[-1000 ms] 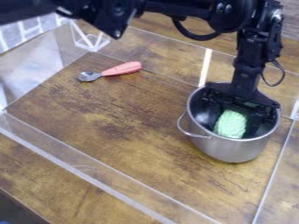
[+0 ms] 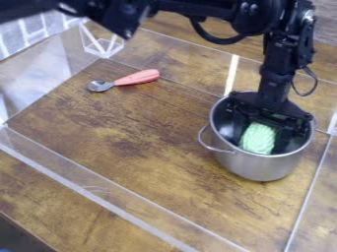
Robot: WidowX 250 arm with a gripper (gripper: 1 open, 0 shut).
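A steel pot [image 2: 250, 167] with side handles stands on the wooden table at the right. Inside it lies a pale green, textured object [image 2: 258, 138]. My black gripper [image 2: 263, 120] reaches down into the pot from above, right over the green object. Its fingertips are hard to make out against the dark interior, so I cannot tell whether it is open or shut.
A spoon with a pink handle [image 2: 137, 78] lies at the upper left of the table [image 2: 105, 167]. Clear panels edge the workspace on the left, and strips run along the right and near sides. The middle is bare.
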